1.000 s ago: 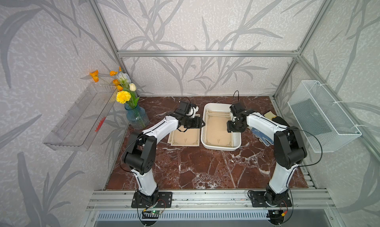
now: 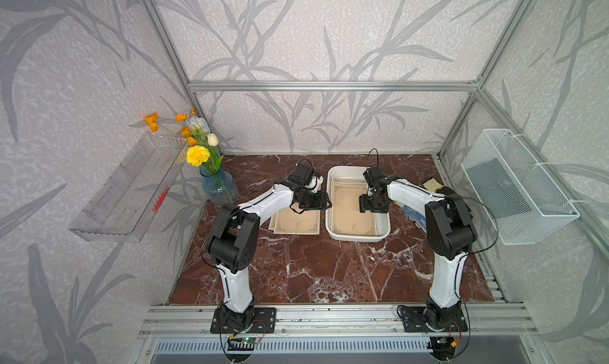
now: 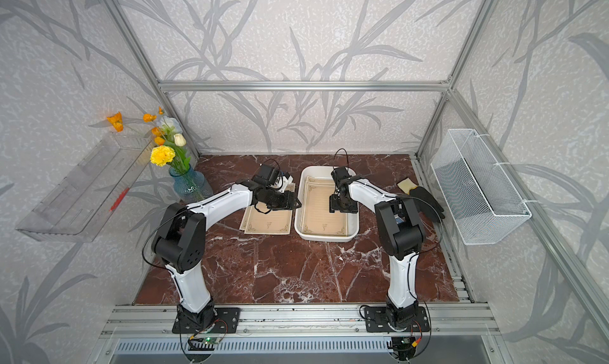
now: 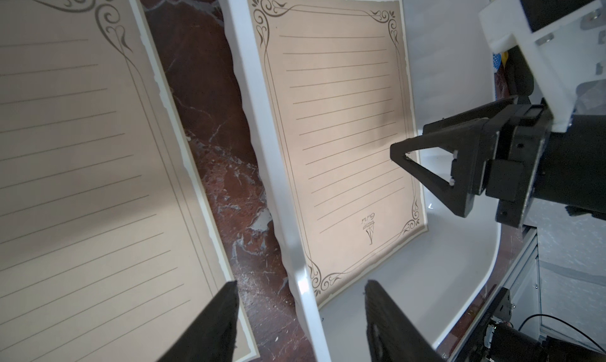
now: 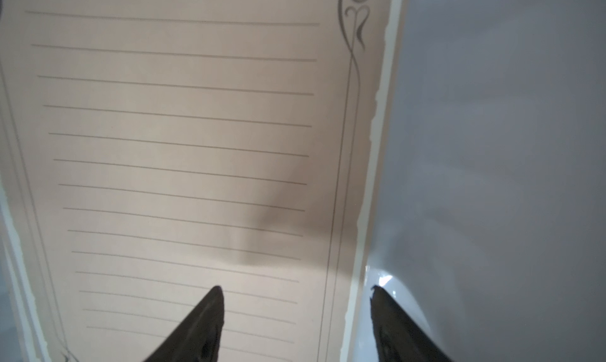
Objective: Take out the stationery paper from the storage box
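The white storage box [image 2: 357, 238] stands mid-table with beige lined stationery paper [image 2: 347, 211] lying flat inside; more sheets show behind its top edge in the left wrist view. Left of the box, other sheets of paper [image 2: 298, 223] lie on the table. At the box's left wall, my left gripper is open, its fingers either side of the rim in its wrist view; contact cannot be told. Over the paper's right edge, my right gripper is open, one finger [image 5: 195, 330] above the sheet and the other [image 5: 401, 330] above the box floor. Nothing is between the right pair.
A blue glass vase [image 2: 219, 185] of flowers stands at the back left. Blue cloth [image 2: 415, 218] and a dark item [image 2: 446, 191] lie to the right, partly behind my right arm. The front of the table [image 2: 330, 272] is bare.
The storage box and its paper have shifted slightly right. My left gripper has moved a little right and forward; my right gripper has moved left, farther over the paper.
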